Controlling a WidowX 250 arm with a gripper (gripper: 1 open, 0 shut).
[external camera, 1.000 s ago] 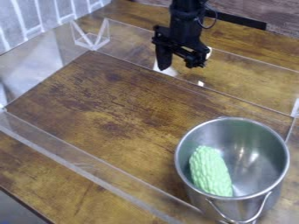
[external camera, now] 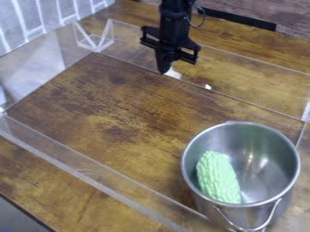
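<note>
The black gripper (external camera: 166, 63) hangs at the top middle of the camera view, just over the wooden surface near the back rail of the clear enclosure. It looks shut, with nothing visible between its fingers. A small white patch lies just below its tip, too small to identify. A steel pot (external camera: 260, 149) stands at the lower right, with a pale green textured object (external camera: 218, 177) inside it, leaning toward the left wall.
Clear plastic walls border the wooden table (external camera: 115, 122) on several sides. A white slatted object (external camera: 27, 23) is at the upper left. The middle and left of the table are bare.
The gripper has shifted left from where it was about a second ago. The pot and the green object are unchanged.
</note>
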